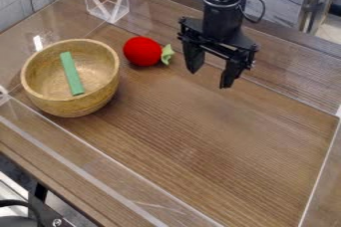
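My black gripper (210,60) hangs from the arm at the top centre of the camera view, low over the wooden table (213,151). To its left lie a red round object (142,50) with a small green tip beside it. At the left stands a wooden bowl (96,92) with a green elongated object (71,74) inside. The fingers are open.
A clear plastic container (107,2) sits at the back left near the table's edge. The middle, front and right of the table are clear. A dark cable or part shows at the bottom left corner.
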